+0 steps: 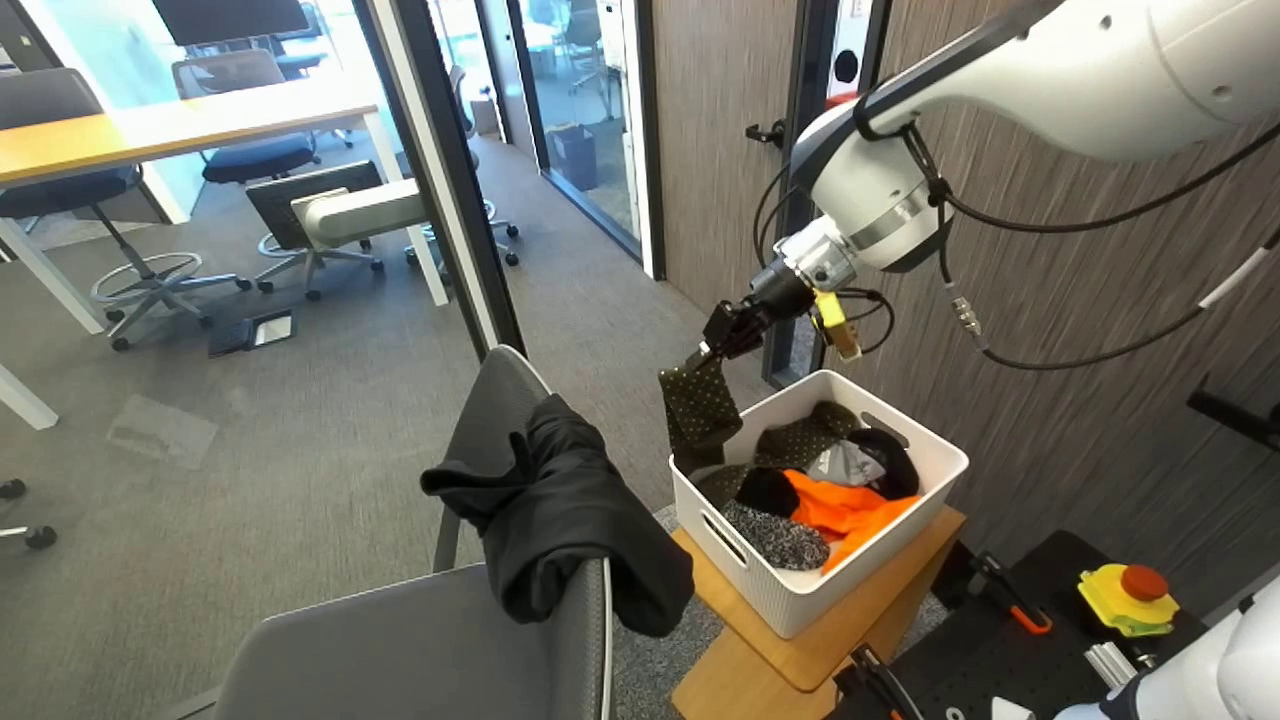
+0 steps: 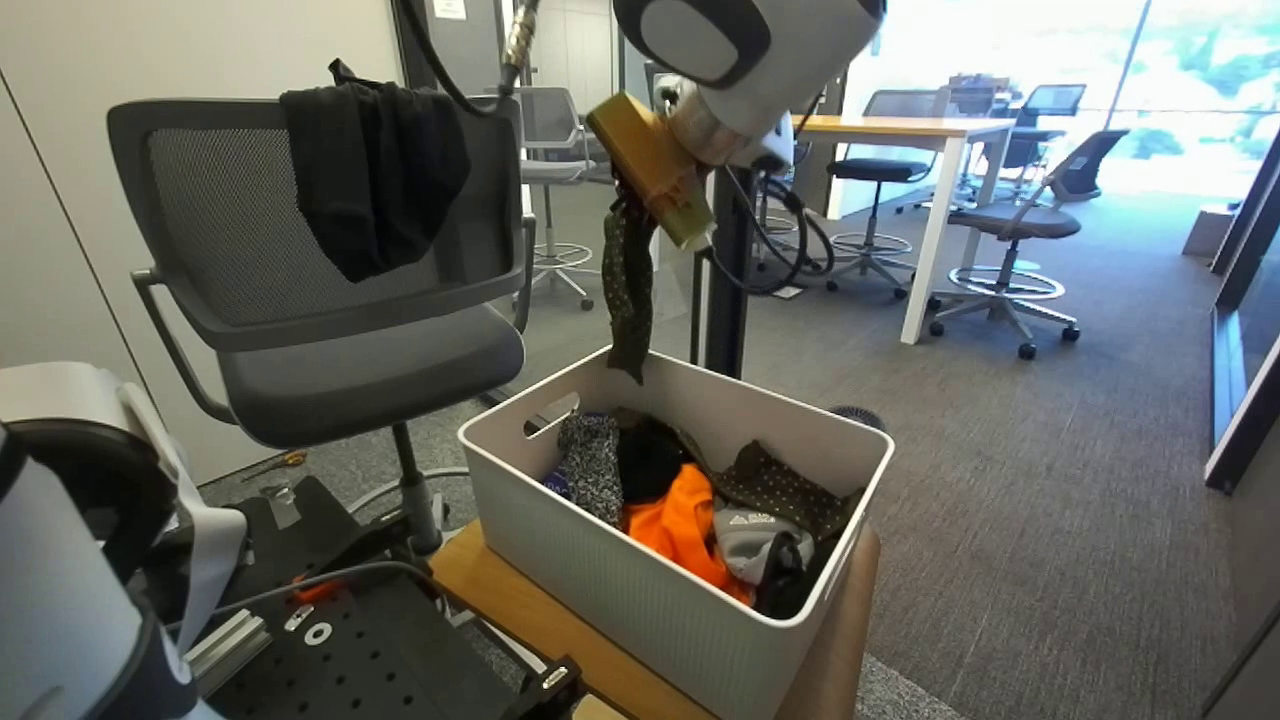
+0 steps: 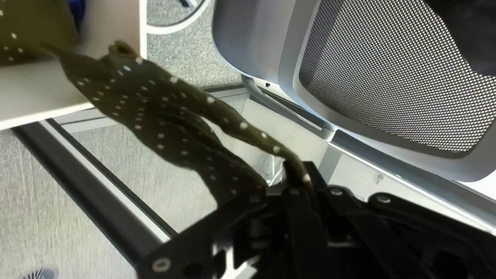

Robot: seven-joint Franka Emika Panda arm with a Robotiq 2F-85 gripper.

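Observation:
My gripper (image 1: 708,348) is above the back-left rim of the white basket (image 1: 768,606), shut on a dark olive cloth with white dots (image 1: 699,408). In exterior view 2 the dotted cloth (image 2: 629,288) hangs down in a narrow strip, its lower end at the basket's far rim. The wrist view shows the cloth (image 3: 153,111) stretching from the fingers toward the basket, where more dotted fabric lies. Inside the basket are an orange cloth (image 2: 681,528), a grey cloth (image 2: 753,538), a speckled cloth (image 2: 591,468) and black pieces.
A black garment (image 1: 576,504) is draped over the grey chair (image 1: 396,648) left of the basket. The basket stands on a wooden stool (image 1: 804,654). A dark workbench with an emergency stop (image 1: 1134,598) is at the right front.

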